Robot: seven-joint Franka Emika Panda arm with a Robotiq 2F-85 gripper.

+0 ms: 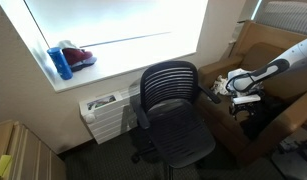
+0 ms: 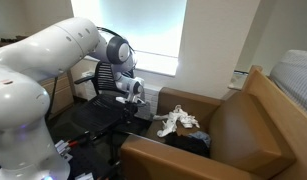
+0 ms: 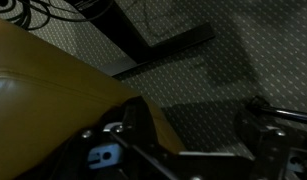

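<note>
In the wrist view my gripper stands open, its two dark fingers wide apart with only patterned carpet showing between them. The outside views place the gripper near the brown couch, and the gripper looks small and dark there. A crumpled white cloth rests on the couch seat beside a dark cloth. From the other side, part of the white cloth shows past the arm. Whether the gripper is above the couch or beyond its edge is hard to tell.
The brown couch fills the left of the wrist view, close to one finger. A dark metal leg stands on the floor, with cables nearby. A black chair stands by the couch. On the windowsill are a blue bottle and red item.
</note>
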